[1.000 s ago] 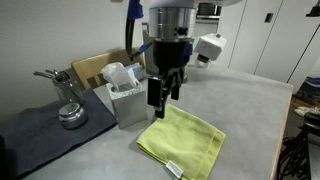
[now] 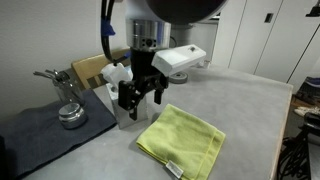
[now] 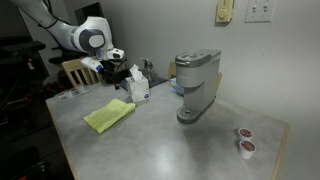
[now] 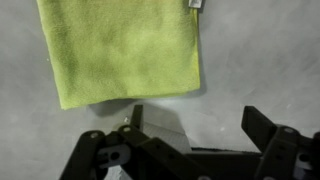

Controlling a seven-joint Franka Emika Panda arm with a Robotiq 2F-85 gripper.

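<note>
A yellow-green cloth (image 2: 182,140) is spread flat on the grey table, with a small tag at its edge; in the wrist view the cloth (image 4: 122,45) fills the upper left. My gripper (image 2: 142,99) stands open above the table, just behind the cloth's far edge and in front of a white box (image 2: 128,112) with white tissue-like stuff at its top. The wrist view has the fingers apart with nothing seen between them (image 4: 193,128). Seen from the other side, the gripper (image 3: 117,80) hangs beside the white box (image 3: 138,90), which it partly hides in exterior view 1.
A coffee machine (image 3: 198,85) stands along the back, and small cups (image 3: 246,149) sit at the far right. On a dark mat are a metal canister (image 2: 72,115) and a faucet-like metal piece (image 2: 62,84). Much of the table's middle (image 3: 160,150) is clear.
My gripper has moved left in exterior view 1, from above the cloth's far edge to in front of the white box, covering more of it. Cloth and box have stayed in place.
</note>
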